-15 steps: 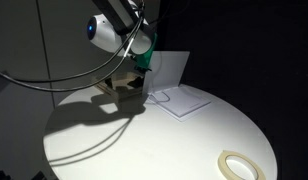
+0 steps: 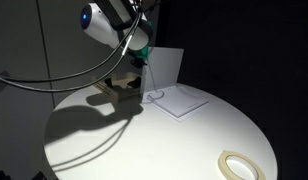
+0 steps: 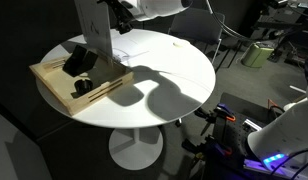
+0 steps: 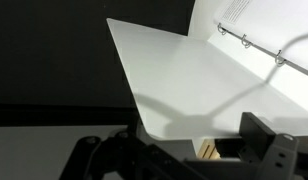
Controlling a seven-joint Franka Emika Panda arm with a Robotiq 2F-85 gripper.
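Note:
A white ring binder lies open on the round table; its inner pages (image 2: 180,102) lie flat and its cover (image 2: 166,67) stands raised at the left side. Metal rings (image 4: 246,41) and a printed sheet (image 4: 279,18) show at the upper right of the wrist view. My gripper is at the edge of the cover, its two dark fingers wide apart and the cover (image 4: 184,85) reaching down between them. Whether either finger touches the cover is hard to tell. Exterior view 1 has the gripper just left of the raised cover.
A wooden box (image 3: 101,94) with dark items (image 3: 84,87) inside stands beside the binder. A tan tape ring (image 2: 227,167) lies near the table's right edge. The white tabletop (image 2: 144,140) is clear in the front middle.
The arm has shifted slightly left and upward in exterior view 1. The raised cover has swung a little left with it and stands more upright. The tape ring has not moved.

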